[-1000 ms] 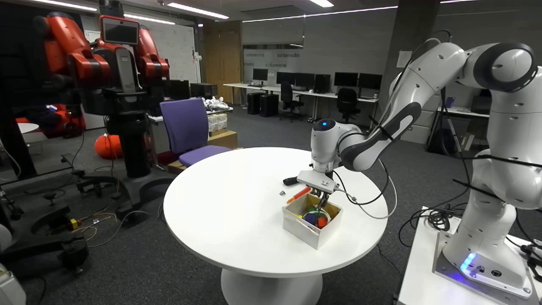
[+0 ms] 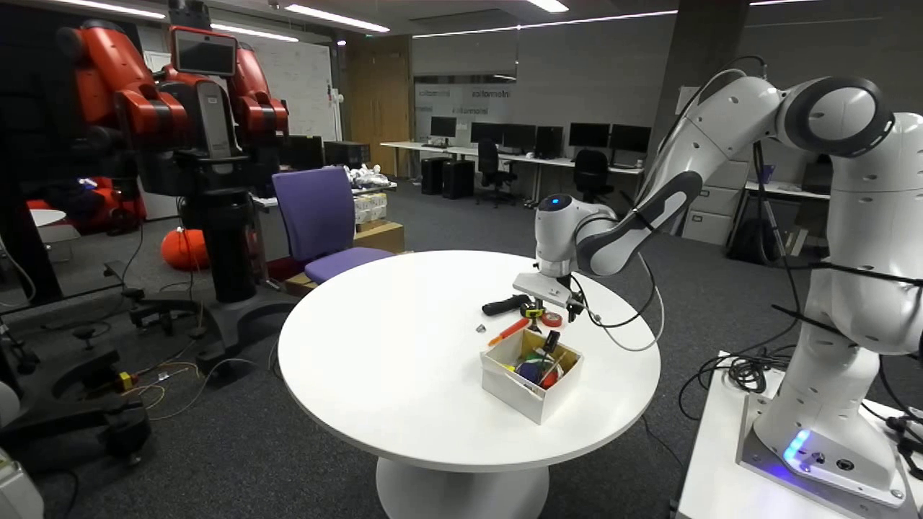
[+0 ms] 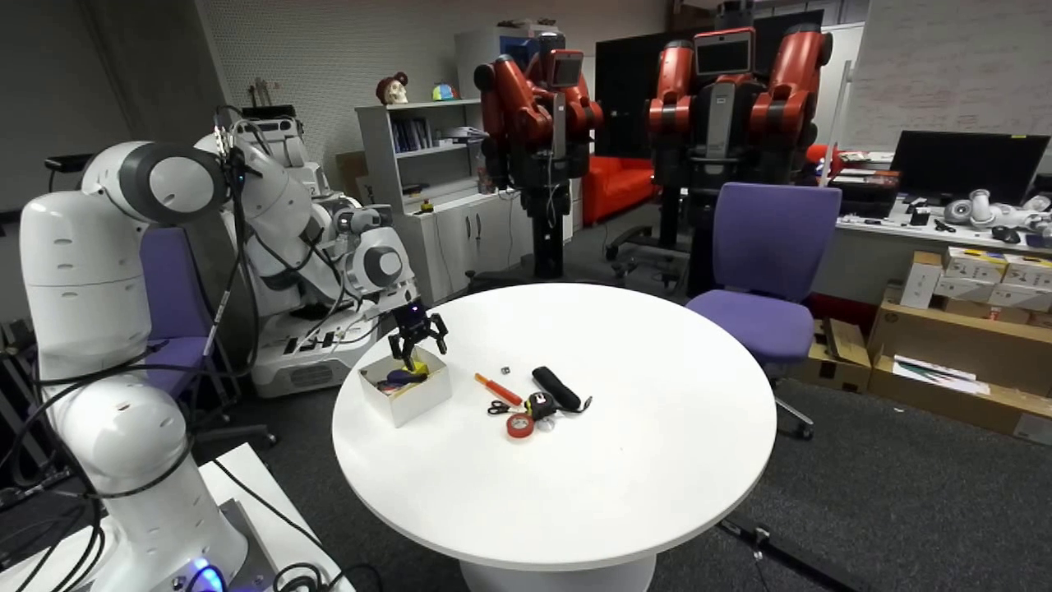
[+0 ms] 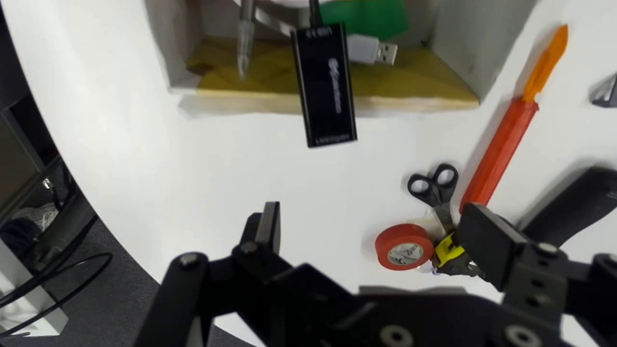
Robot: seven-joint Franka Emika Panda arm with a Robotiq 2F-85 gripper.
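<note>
My gripper stands open above the table, with nothing held between its widely spread fingers. In the wrist view the white box (image 4: pixel 462 55) lies at the top, holding a black USB adapter (image 4: pixel 327 86) that leans out over the rim, a metal-tipped tool (image 4: pixel 246 43), a white USB plug (image 4: pixel 373 50) and something green (image 4: pixel 370 17). Red tape (image 4: pixel 403 246), black scissors (image 4: pixel 434 184) and an orange-and-red cutter (image 4: pixel 509 139) lie outside the box. A yellow-and-black tape measure (image 4: pixel 451 254) is partly hidden by the right finger.
A black-handled object (image 4: pixel 572 205) and a small metal piece (image 3: pixel 505 370) lie on the round table (image 3: pixel 641 424). Bare tabletop stretches away from the box on the exterior views' open side. Cables hang around the arm (image 2: pixel 666 182).
The gripper has lifted and moved back from over the box. The tape, tape measure and more of the black-handled object now show in exterior view 1.
</note>
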